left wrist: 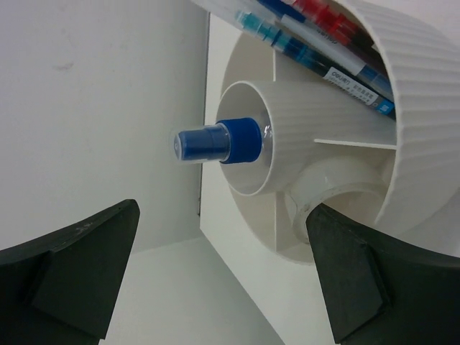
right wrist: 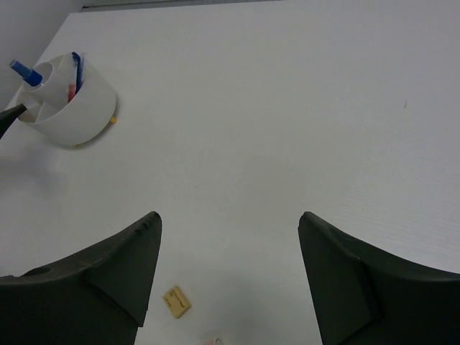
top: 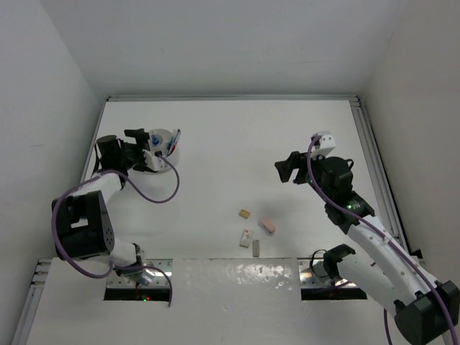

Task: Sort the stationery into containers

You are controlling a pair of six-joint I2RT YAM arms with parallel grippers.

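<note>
A white multi-compartment organizer stands at the back left. Inside are pens [left wrist: 345, 79] and a blue-capped item [left wrist: 205, 144] in the middle tube. My left gripper is open over the organizer's near compartment, holding nothing. My right gripper hangs open over the right side of the table, empty. Loose on the table lie a tan block [top: 244, 213], a pink item [top: 267, 226], a small white piece [top: 246, 238] and a grey strip [top: 256, 247], near the front centre.
The back and middle of the white table [top: 237, 144] are otherwise clear. Walls and metal rails enclose the sides and back.
</note>
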